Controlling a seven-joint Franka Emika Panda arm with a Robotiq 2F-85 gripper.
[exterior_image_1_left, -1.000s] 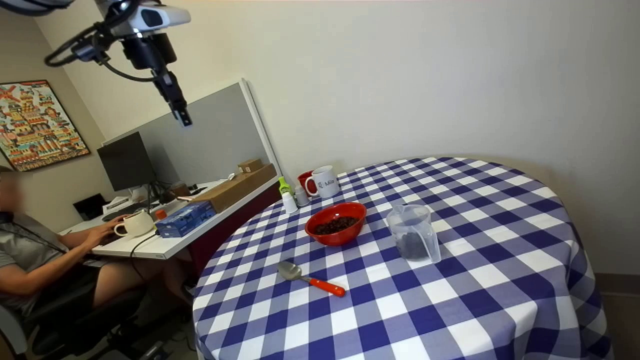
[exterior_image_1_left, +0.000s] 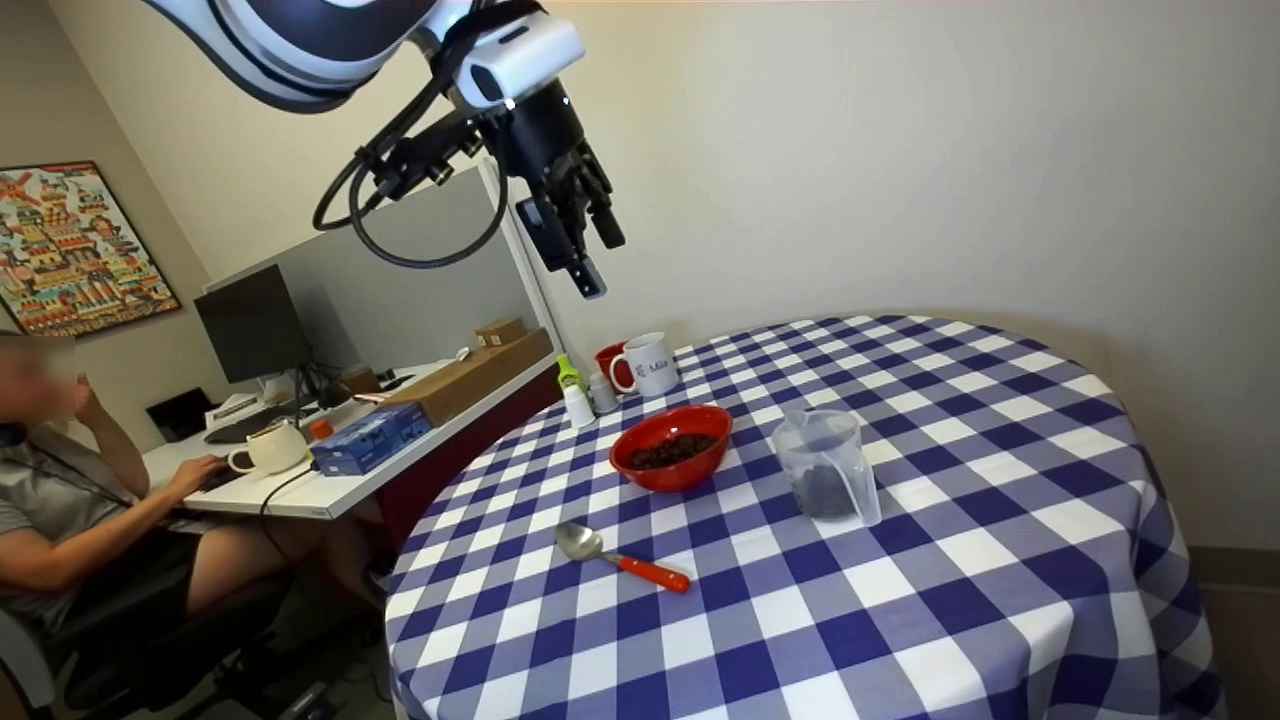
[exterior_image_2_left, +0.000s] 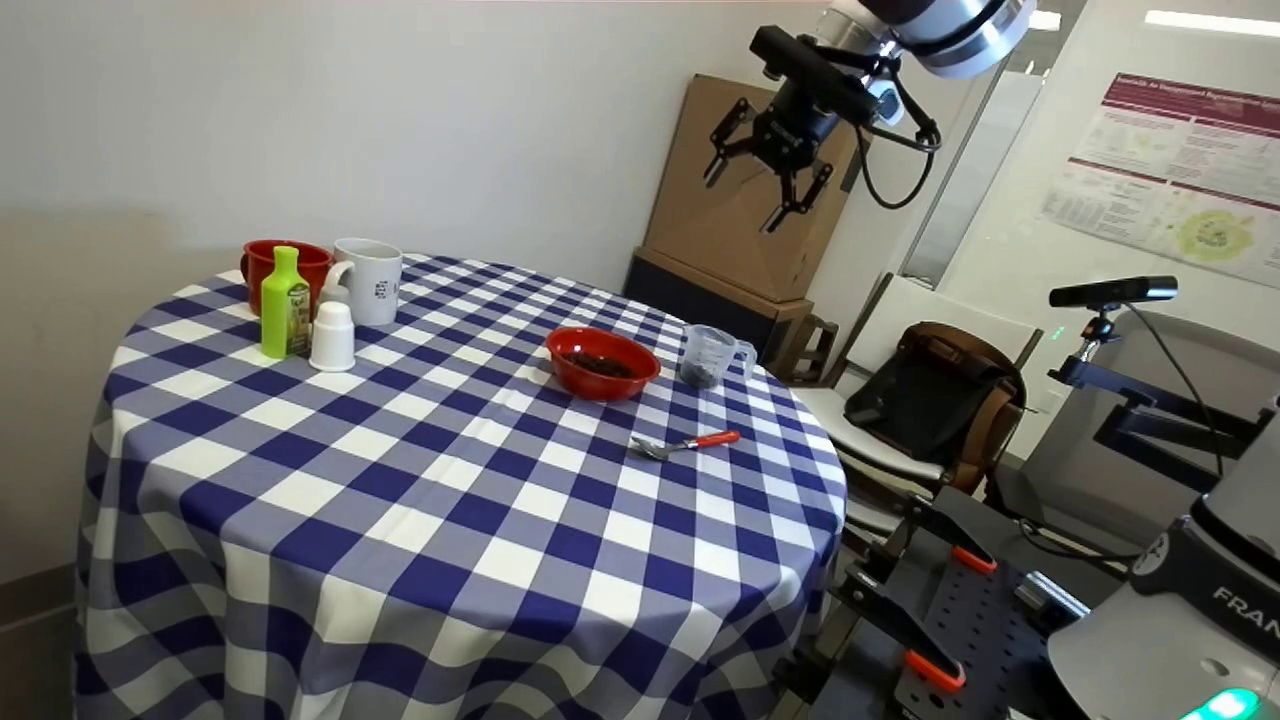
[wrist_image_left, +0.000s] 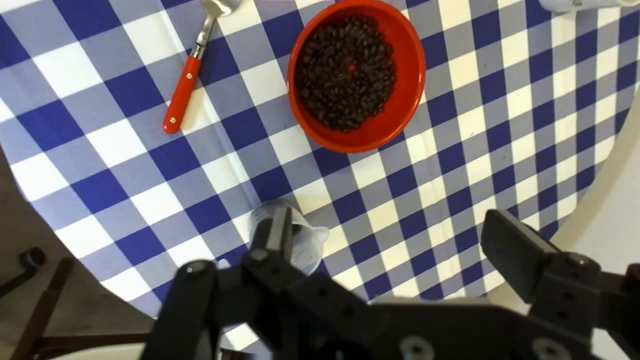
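Observation:
My gripper (exterior_image_2_left: 741, 206) stands open high above the table, its fingers spread apart and nothing between them. In the wrist view, one finger (wrist_image_left: 279, 231) covers part of the clear measuring cup (wrist_image_left: 307, 246) far below. Dark contents fill the lower part of that cup, which stands upright in exterior view 1. Beside it is a red bowl (exterior_image_1_left: 673, 449) holding dark beans (wrist_image_left: 348, 72). A spoon with a red handle (exterior_image_1_left: 654, 575) lies on the cloth, nearer the camera than the bowl.
A white mug (exterior_image_2_left: 369, 282), a red mug (exterior_image_2_left: 288, 266), a green bottle (exterior_image_2_left: 284, 305) and white shakers (exterior_image_2_left: 332, 337) cluster at one side of the checkered table (exterior_image_2_left: 504, 540). Much of the cloth is bare. A person sits at a desk (exterior_image_1_left: 324, 490) beyond the table.
In exterior view 1 the arm and gripper have moved right and somewhat lower, and the gripper has turned so both fingers show. Objects on the table are where they were.

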